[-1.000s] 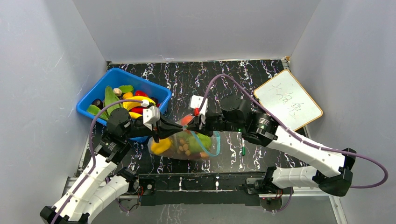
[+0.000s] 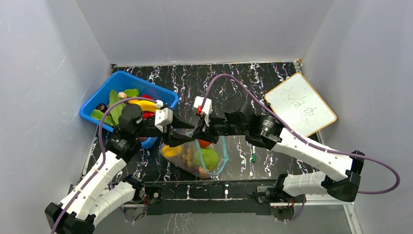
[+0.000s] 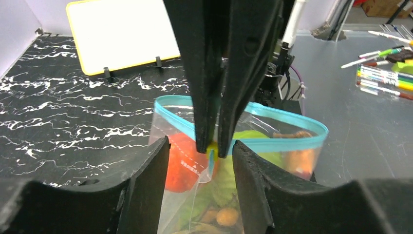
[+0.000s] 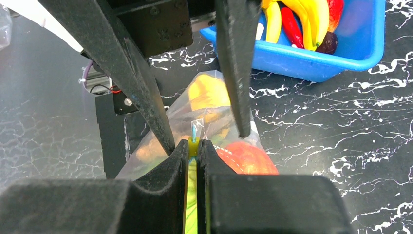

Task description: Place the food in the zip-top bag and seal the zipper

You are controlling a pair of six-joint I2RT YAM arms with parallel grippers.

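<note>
The clear bag [image 2: 182, 161] with blue zipper edge [image 3: 287, 117] holds green, orange, yellow and brown food, hanging below the grippers. My right gripper is shut on the small yellow zipper slider [image 4: 193, 148] at the bag's edge. My left gripper stands open directly opposite, its fingers either side of the right gripper's tips, close to the slider. Whether it touches the bag is unclear.
A blue bin [image 2: 92, 102] with more food, including bananas [image 2: 146, 105], sits back left. A whiteboard [image 2: 299, 102] lies at the right, a green marker [image 2: 253, 153] near it. The back middle of the black surface is clear.
Since a second ago my left gripper has opened and moved slightly right. My right gripper went slightly left, the bag now sitting lower.
</note>
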